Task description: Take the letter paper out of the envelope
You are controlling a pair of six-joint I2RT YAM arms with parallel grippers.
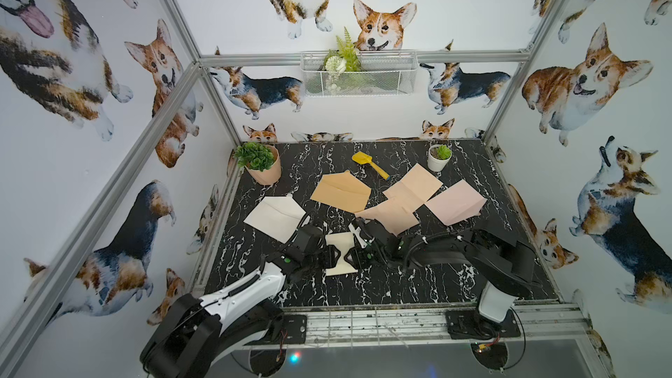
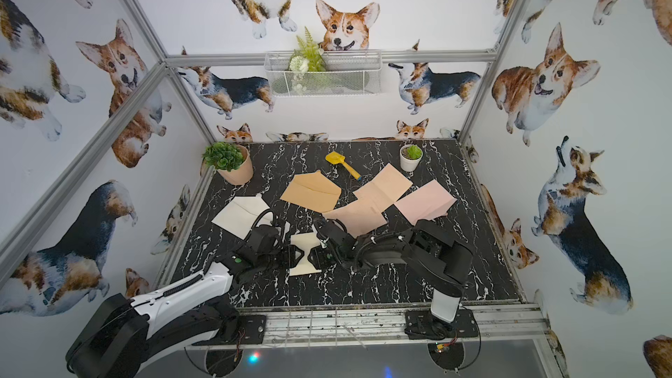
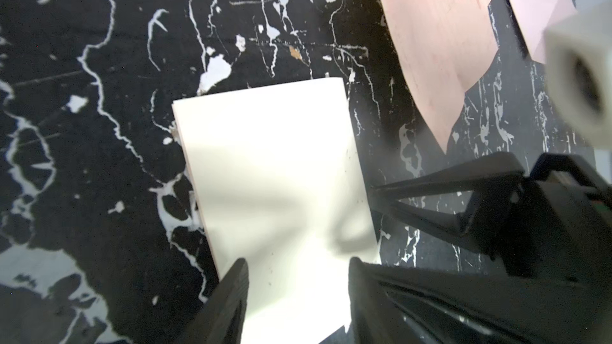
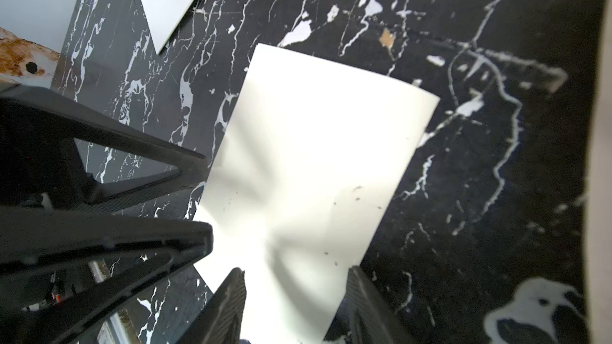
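Note:
A cream folded sheet or envelope (image 1: 341, 242) lies on the dark table between my two grippers; which of the two it is, I cannot tell. Layered edges show along its left side in the left wrist view. My left gripper is open at its left edge, fingers apart, with the cream surface (image 3: 274, 159) beyond them. In the right wrist view, the left fingers (image 4: 185, 242) reach the sheet's edge from the left. On the opposite side, my right gripper stands open, close to the cream piece (image 4: 325, 127). Contact is unclear.
A white envelope (image 1: 275, 217) lies to the left. Behind are a tan envelope (image 1: 341, 191), peach sheets (image 1: 413, 187) and a pink envelope (image 1: 456, 203). A yellow scoop (image 1: 371, 163) and two potted plants stand farther back. The front of the table is mostly clear.

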